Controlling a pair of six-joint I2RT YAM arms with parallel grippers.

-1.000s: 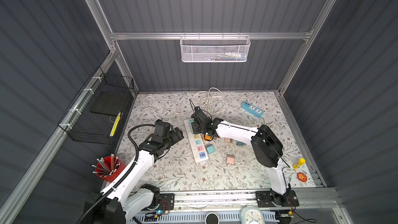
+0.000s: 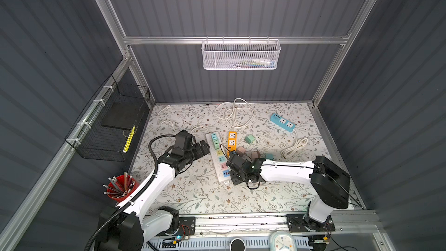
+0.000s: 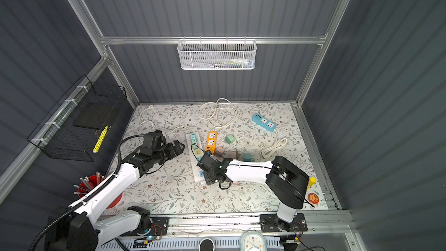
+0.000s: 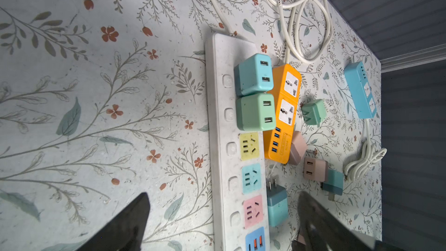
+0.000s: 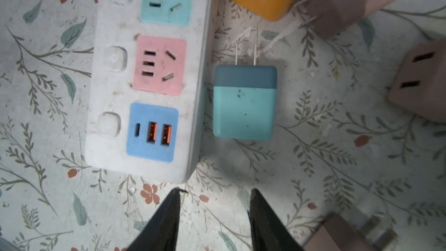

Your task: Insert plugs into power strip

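Observation:
The white power strip (image 4: 223, 167) carries a blue plug (image 4: 253, 76) and a mint plug (image 4: 255, 111) in its upper sockets; yellow, cyan and pink sockets below are free. A teal plug (image 5: 244, 107) lies beside the strip's lower end, prongs pointing away from my right gripper, which hovers just below it, part open and empty. Pink and brown plugs (image 5: 422, 83) lie to the right. My left gripper stands open and empty over the table left of the strip.
An orange strip (image 2: 232, 139) lies alongside, a green plug (image 2: 250, 138) nearby, a blue strip (image 2: 282, 121) at back right with coiled cables. The front-left table area is clear. A red cup (image 2: 121, 191) stands at far left.
My right gripper has swung from the upper sockets out over the orange strip and down toward the front, beside the strip's lower end. The left arm has shifted slightly to the right and toward the back.

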